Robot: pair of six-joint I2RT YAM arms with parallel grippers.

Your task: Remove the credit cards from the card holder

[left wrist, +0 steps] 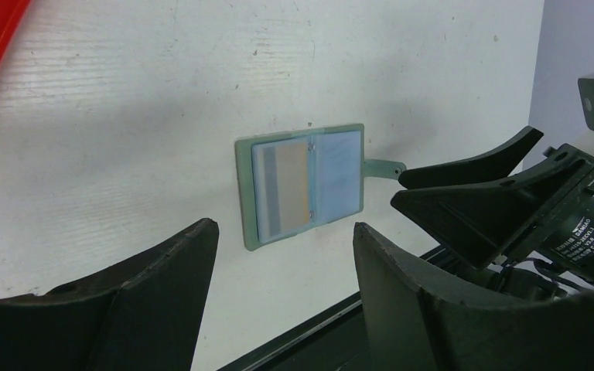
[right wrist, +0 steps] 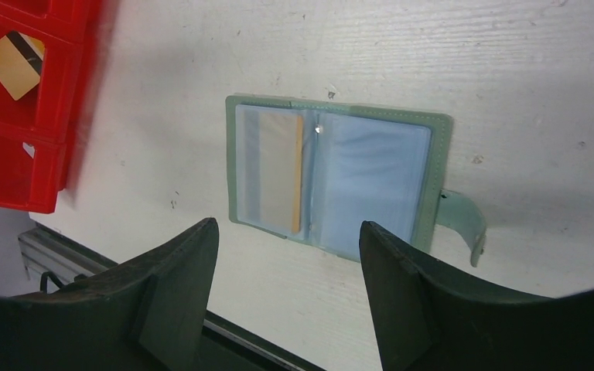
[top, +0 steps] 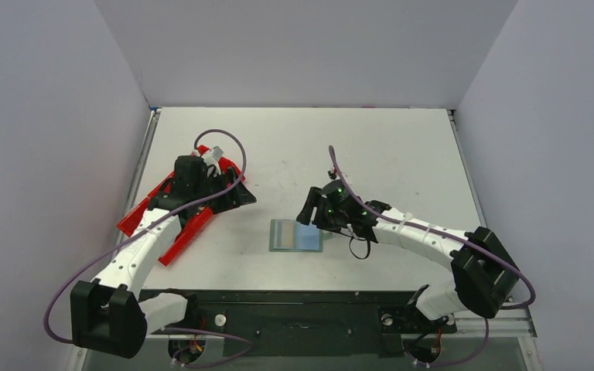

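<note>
The green card holder [top: 296, 250] lies spread flat on the table, clear sleeves up, its strap pointing right. In the left wrist view a pale striped card [left wrist: 285, 187] shows under the left sleeve; the right sleeve looks plain bluish. My left gripper, fingers apart and empty, is beside the red tray in the top view, left of the holder. My right gripper stands open above the holder's right side, nothing between its fingers. From the top it covers the holder's upper right corner.
A red compartment tray [top: 193, 236] stands at the left, partly hidden under my left arm. One gold card [right wrist: 11, 66] with a dark stripe lies inside it. The table's back and right areas are bare.
</note>
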